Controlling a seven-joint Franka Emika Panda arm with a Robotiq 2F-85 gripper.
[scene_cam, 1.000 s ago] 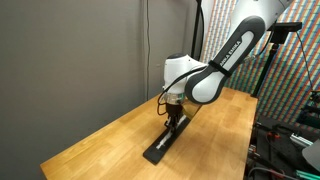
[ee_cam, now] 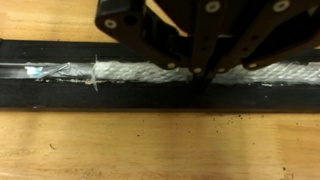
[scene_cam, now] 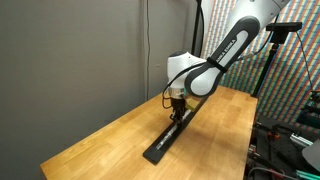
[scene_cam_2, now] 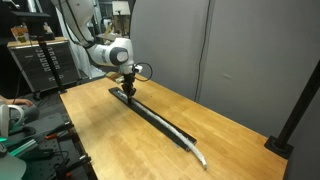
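A long black channel strip lies on the wooden table, and a white braided rope runs along it. In the wrist view the rope shows on both sides of my gripper. Its bound end with loose fibres is at the left, with a clear, shiny piece beyond it in the groove. My fingertips are together, down at the rope; whether any of it is pinched between them is hidden. In exterior view 2 the gripper is over the strip's far part, and the rope's other end hangs out past the near end.
The wooden table is clear on both sides of the strip. A grey wall panel stands behind the table. A dark post rises at the right in exterior view 2.
My gripper has moved a little along the strip, toward the right and away from its near end in exterior view 1. The strip has stayed in place.
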